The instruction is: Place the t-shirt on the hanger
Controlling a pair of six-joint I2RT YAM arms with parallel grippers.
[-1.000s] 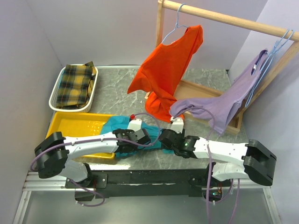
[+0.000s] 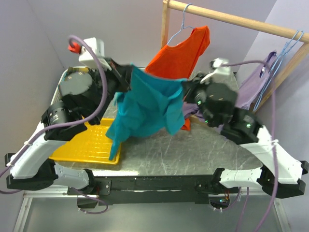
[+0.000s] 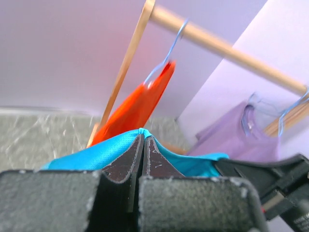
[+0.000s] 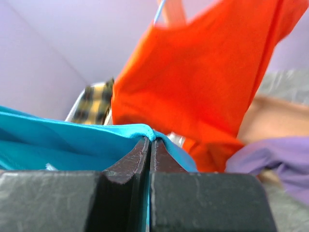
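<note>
A teal t-shirt (image 2: 145, 106) hangs in the air between both grippers. My left gripper is shut on one of its top edges, and my right gripper is shut on another, the cloth stretched between them. On the wooden rack (image 2: 231, 19), an orange shirt (image 2: 176, 53) hangs from a blue hanger (image 2: 183, 21); a purple shirt (image 2: 248, 87) hangs further right, beside blue hangers (image 2: 287, 48).
A yellow tray (image 2: 79, 147) lies at the left of the grey marble table (image 2: 159, 159). A basket with plaid cloth (image 4: 96, 99) stands behind, largely hidden by my left arm in the top view.
Both arms have risen from the table, lifting the teal t-shirt from beside and over the yellow tray into the air, spread between the grippers.
</note>
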